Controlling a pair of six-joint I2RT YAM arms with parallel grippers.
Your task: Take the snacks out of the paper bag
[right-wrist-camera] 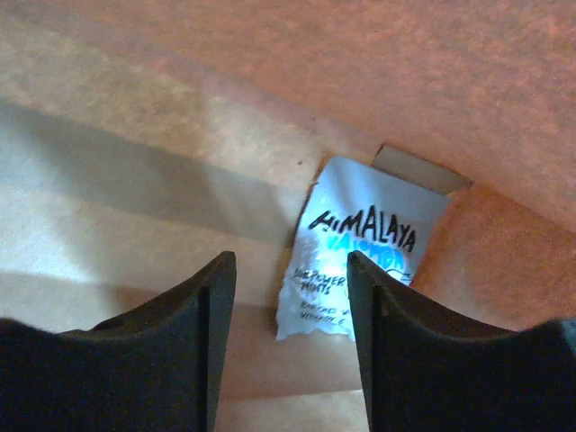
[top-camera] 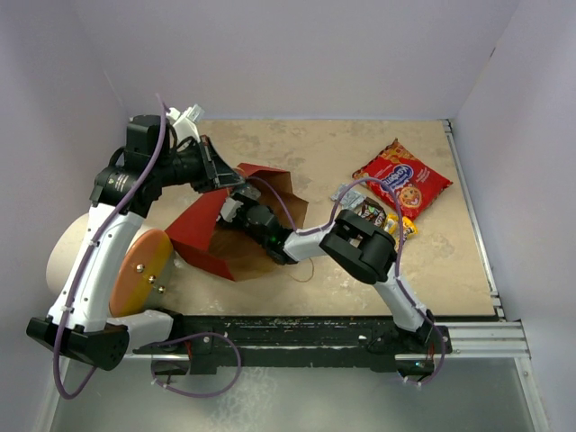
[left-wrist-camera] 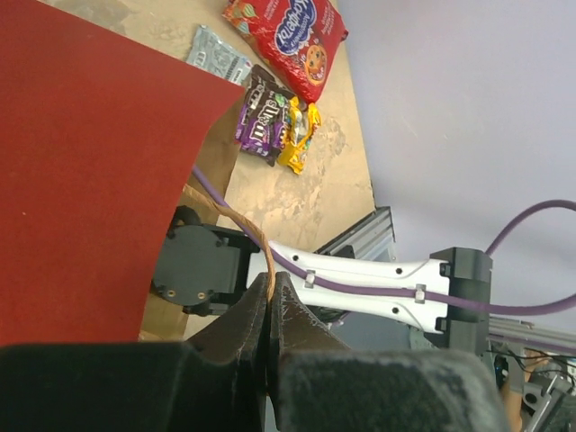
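The red paper bag (top-camera: pixel 193 234) lies open on its side. My left gripper (top-camera: pixel 225 180) is shut above it; in the left wrist view a thin twisted paper handle (left-wrist-camera: pixel 247 220) runs to its fingertips (left-wrist-camera: pixel 270 292). My right gripper reaches inside the bag, its fingers apart, facing a silver Himalaya packet (right-wrist-camera: pixel 346 279), with nothing gripped. Outside, to the right, lie a red cookie bag (top-camera: pixel 400 175), a silver packet (left-wrist-camera: pixel 216 54), a purple M&M's pack (left-wrist-camera: pixel 265 117) and a yellow pack (left-wrist-camera: pixel 301 135).
A white-and-orange rounded object (top-camera: pixel 139 270) stands at the lower left. Bare table (top-camera: pixel 432 270) shows at the right and behind the bag. Walls close in the sides and back.
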